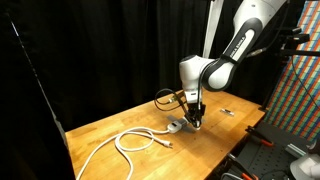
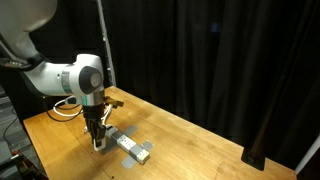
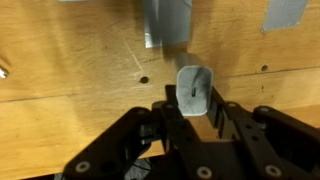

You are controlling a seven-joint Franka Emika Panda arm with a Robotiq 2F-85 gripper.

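Note:
My gripper is shut on a small whitish-grey object (image 3: 194, 88) with a rounded end, seen at the fingertips in the wrist view. In exterior view 2 a pale piece (image 2: 99, 144) shows low under the gripper (image 2: 98, 138), close to the wooden table. Whether it touches the table I cannot tell. In exterior view 1 the gripper (image 1: 195, 122) hangs low over the table, and the arm hides much of what it holds.
A whitish strip (image 2: 135, 149) lies right of the gripper in exterior view 2. Grey patches (image 3: 168, 22) mark the table. A white cable (image 1: 122, 142) loops across the left side in exterior view 1. The table's right half (image 2: 215, 155) is clear in exterior view 2.

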